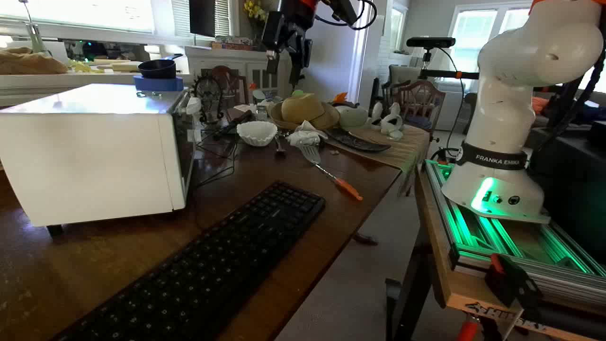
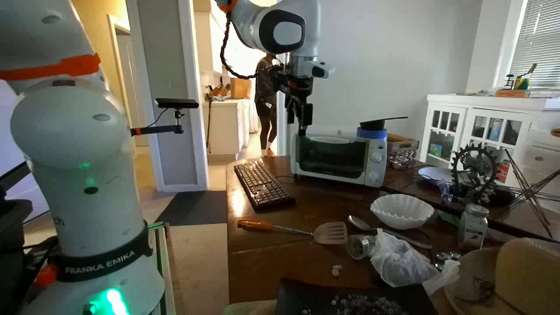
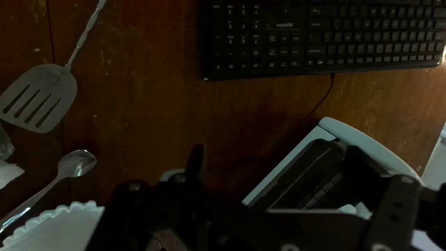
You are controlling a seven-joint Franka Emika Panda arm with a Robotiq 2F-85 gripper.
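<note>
My gripper is open and empty, its dark fingers wide apart in the wrist view. It hangs high above the wooden table; in exterior view 2 the gripper (image 2: 302, 124) appears in front of the white toaster oven (image 2: 336, 157), though their true gap is hard to judge. A black keyboard (image 3: 326, 37) lies flat on the table. The slotted spatula (image 2: 329, 233) with an orange handle, a metal spoon (image 3: 77, 163) and a white scalloped bowl (image 2: 402, 211) rest on the tabletop, all apart from the gripper.
On top of the oven sit a blue item (image 1: 159, 83) and a black pan (image 1: 157, 68). A glass jar (image 2: 473, 225), crumpled white plastic (image 2: 399, 257), a dark tray (image 2: 299, 299) and a straw hat (image 1: 302, 108) crowd the other end. Bare wood shows between spatula and keyboard.
</note>
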